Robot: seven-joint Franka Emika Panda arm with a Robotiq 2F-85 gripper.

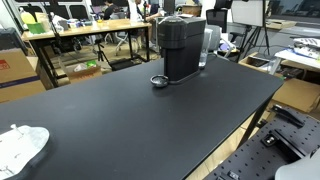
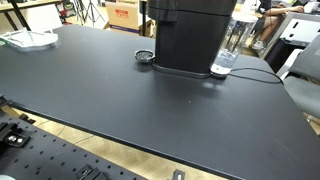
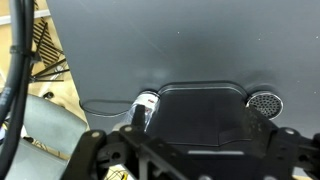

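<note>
A tall black appliance [image 1: 181, 50] stands upright on the dark table, its lower front also seen in exterior view 2 [image 2: 190, 45]. Beside its base lies a small round metal piece with a perforated face [image 3: 265, 104]. On the appliance's other side is a clear container [image 2: 232, 42], partly hidden behind it in exterior view 1. From the wrist camera I look down on the appliance's dark top [image 3: 195, 115]. My gripper is open above it, its dark fingers spread to either side of the frame's lower middle. Neither exterior view shows the gripper clearly.
A white plate-like item [image 1: 22, 148] rests at the table's far left end. A thin black cord [image 2: 258, 74] runs from near the clear container. Bare tabletop [image 1: 130, 125] spreads in front of the appliance. A grey chair [image 3: 52, 125] stands close past the table edge.
</note>
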